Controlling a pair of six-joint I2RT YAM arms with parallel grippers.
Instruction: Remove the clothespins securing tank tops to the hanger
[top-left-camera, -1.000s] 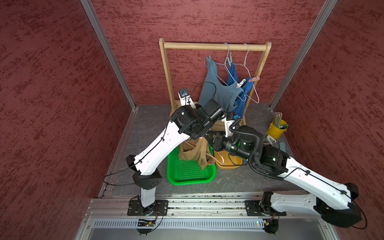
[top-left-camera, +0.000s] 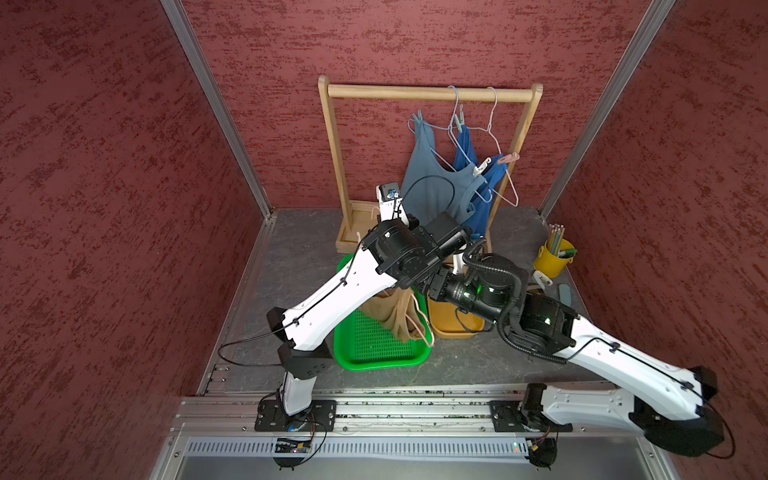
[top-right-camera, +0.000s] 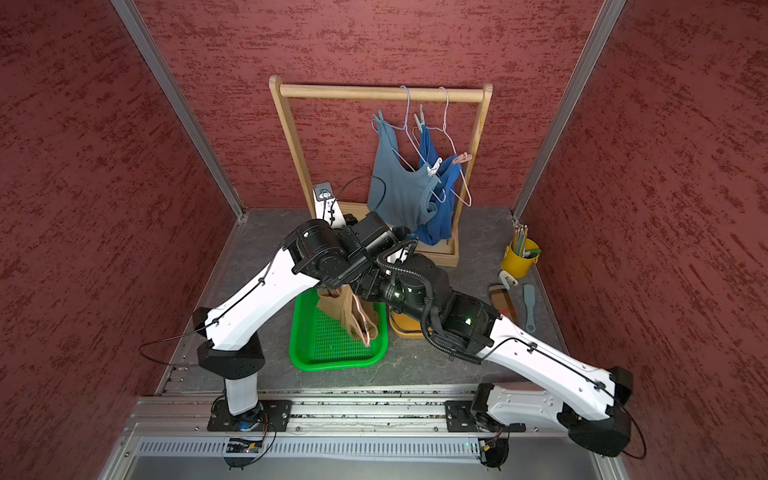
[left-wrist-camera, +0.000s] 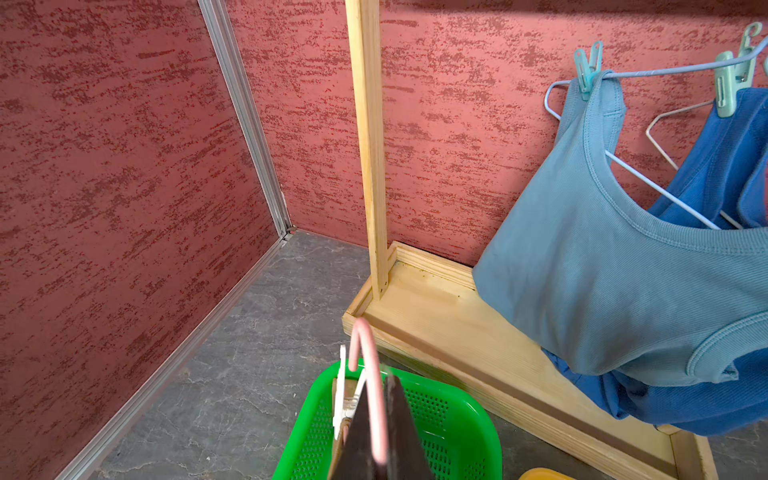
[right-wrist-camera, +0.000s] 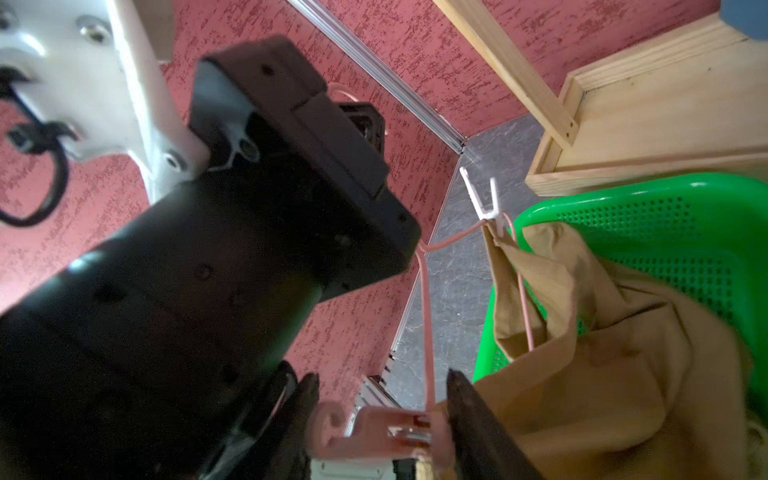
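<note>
In the left wrist view, my left gripper is shut on the hook of the pink hanger (left-wrist-camera: 369, 376). Clipped on that hanger, a tan tank top (right-wrist-camera: 640, 352) droops over the green basket. A white clothespin (right-wrist-camera: 485, 200) grips one strap. A pink clothespin (right-wrist-camera: 384, 436) spans the space between the fingers of my right gripper, at the other end of the hanger wire. Whether those fingers press on it does not show. Both top views have the grippers hidden behind the arms.
A wooden rack (top-left-camera: 432, 93) holds a grey-blue tank top (top-left-camera: 436, 185) and a blue one (top-left-camera: 483, 209), both pinned to hangers. Under the arms are a green basket (top-left-camera: 382, 366) and an orange bin (top-left-camera: 454, 333). A yellow cup (top-left-camera: 550, 261) stands at right.
The pink hanger and tan top have swung round, the hanger's visible end going from the right to nearer the front. The left arm has shifted right; the right arm has moved only slightly.
</note>
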